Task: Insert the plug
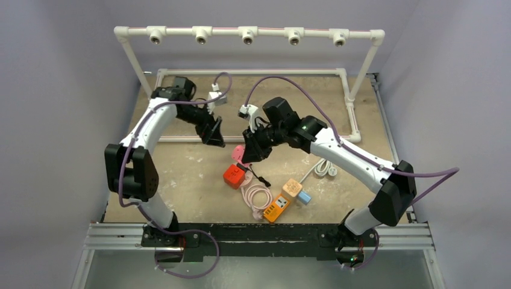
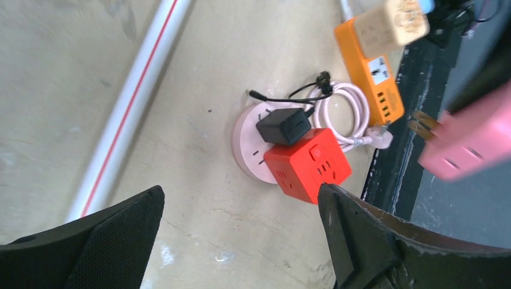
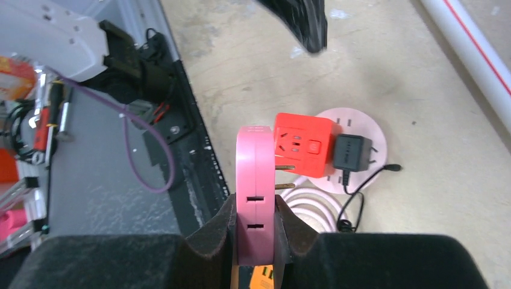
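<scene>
A pink plug (image 3: 255,174) with two metal prongs is held between the fingers of my right gripper, raised above the table. It also shows at the right edge of the left wrist view. My left gripper hangs open and empty to the upper left of a red cube socket (image 1: 234,176), which has slots on its top. The red cube sits at a round pink strip (image 2: 250,141), beside a black adapter (image 3: 352,152).
An orange power strip (image 1: 274,209) with a wooden cube (image 1: 292,189) and blue block, a coiled pink cable (image 1: 259,195) and a white cable (image 1: 325,168) lie nearby. A white pipe frame (image 1: 355,108) borders the back. The table's left is clear.
</scene>
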